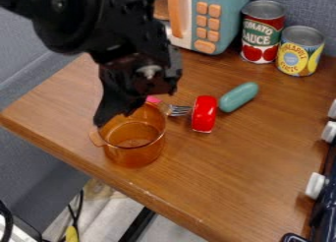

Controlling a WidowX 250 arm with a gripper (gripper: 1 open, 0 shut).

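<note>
My black gripper (132, 93) hangs at the upper left, its fingertips low over the back rim of a clear orange mug (134, 143) near the table's left edge. Whether it is open or shut is unclear. Partly behind it lies a pink object (152, 100), with a fork (179, 110) beside it. A red cylinder (205, 114) stands to the right, and a green oblong object (239, 96) lies beyond that.
A teal toy microwave (211, 20), a tomato can (261, 34) and a yellow-labelled can (300, 54) line the back. A dark stove-like object (321, 197) is at the right edge. The front-middle table (243, 177) is clear.
</note>
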